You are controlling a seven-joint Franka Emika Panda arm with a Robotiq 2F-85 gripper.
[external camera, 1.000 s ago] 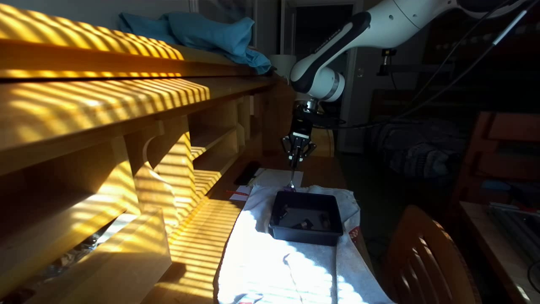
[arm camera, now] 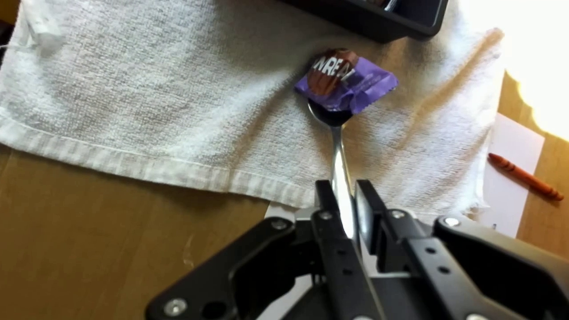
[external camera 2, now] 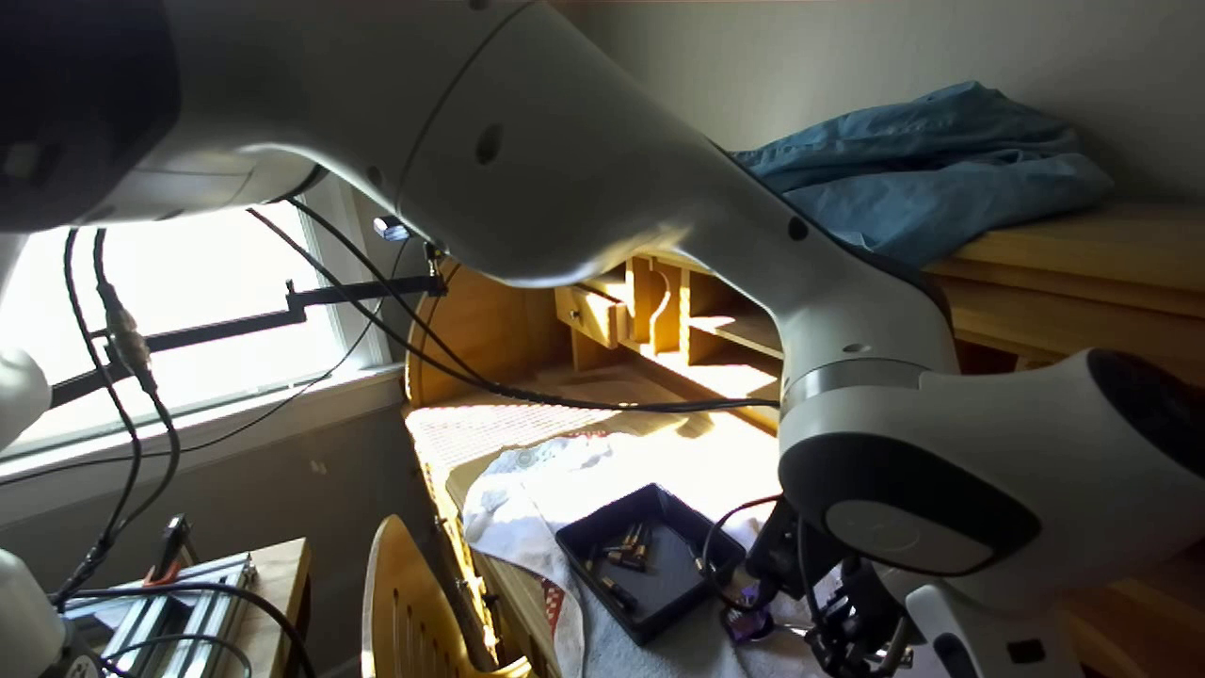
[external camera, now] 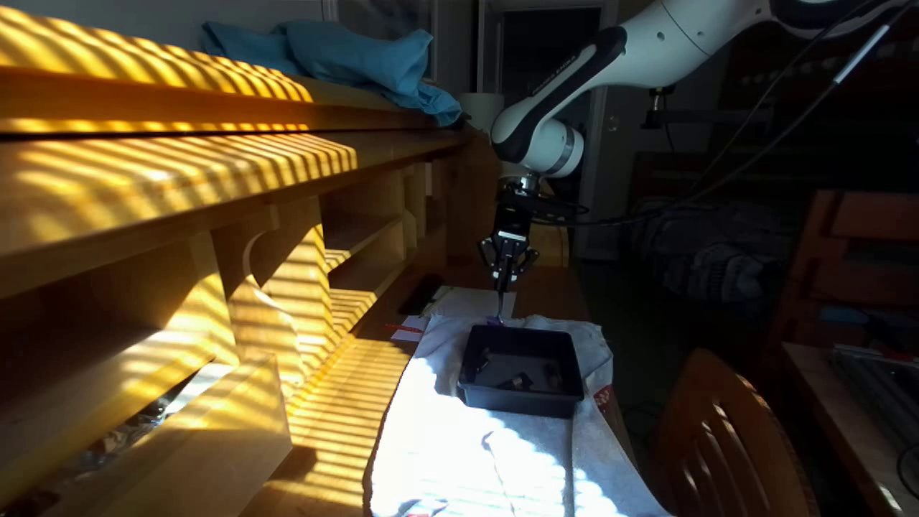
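In the wrist view my gripper is shut on the handle of a metal spoon [arm camera: 339, 154], which points away from me toward the towel. A purple and brown wrapped candy [arm camera: 333, 80] sits at the spoon's bowl, covering the far part of it; whether its weight rests on the spoon or on the cloth, I cannot tell. Just beyond the candy is the dark tray [arm camera: 368, 24]. From exterior view 1, the gripper [external camera: 502, 280] is above the far side of the tray [external camera: 521, 401]. Exterior view 2 shows the candy [external camera 2: 746, 621] beside the tray [external camera 2: 604, 576].
Several small dark pieces [external camera 2: 633, 548] lie inside the tray. A white towel [arm camera: 160, 96] spreads under it, with folds. An orange crayon [arm camera: 525, 176] lies on paper at the right. Wooden shelves [external camera: 362, 233] line one side, and a chair [external camera: 732, 439] stands opposite.
The arm has lowered slightly and the gripper has shifted a little to the right in exterior view 1. The candy now shows slightly farther right, beside the tray's far edge.
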